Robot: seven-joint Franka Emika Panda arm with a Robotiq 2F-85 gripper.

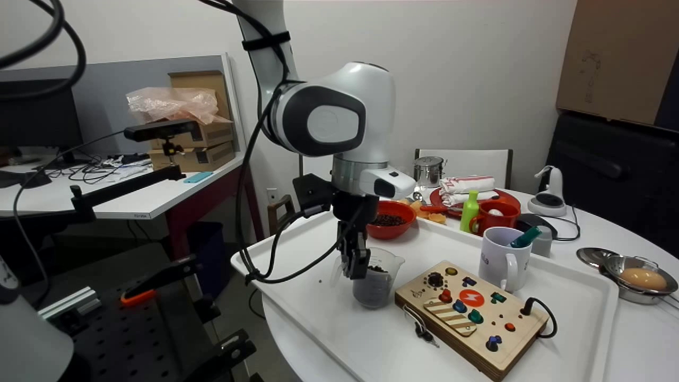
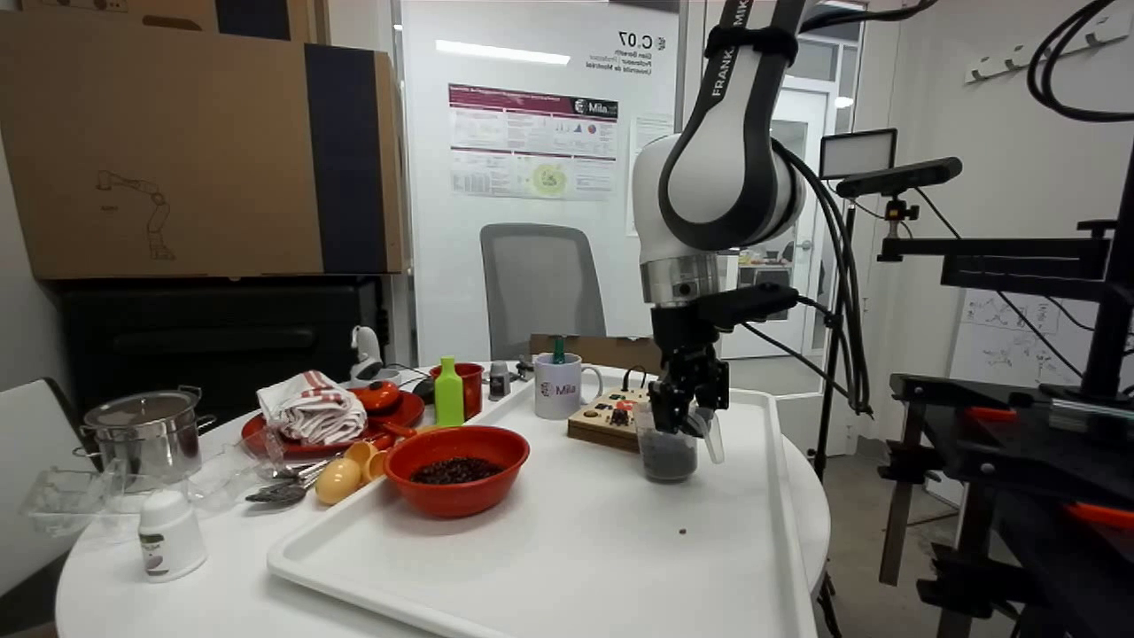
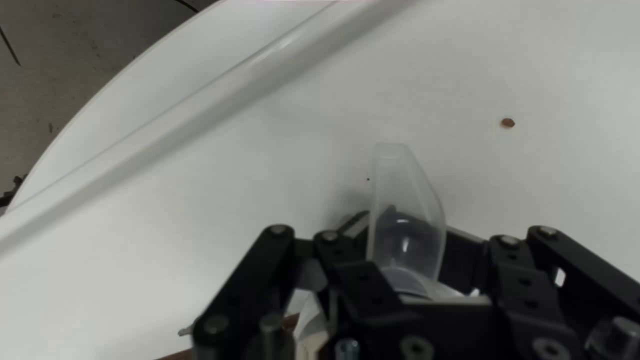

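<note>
A clear measuring cup (image 1: 375, 292) with dark beans in it is upright at the tray's left part in exterior view 1. My gripper (image 1: 357, 262) points down at the cup's handle side and is shut on the thin handle. In exterior view 2 the fingers hide part of the cup (image 2: 669, 459), while its handle sticks out to the right. The wrist view shows the clear handle (image 3: 411, 192) jutting out from between the dark fingers. Whether the cup's base touches the tray is hard to tell.
Close beside the cup lies a wooden switch board (image 1: 471, 315), with a white mug (image 1: 504, 261) behind it. A red bowl of beans (image 2: 457, 471) sits on the white tray (image 2: 595, 574). One loose bean (image 3: 507, 122) lies on open tray surface.
</note>
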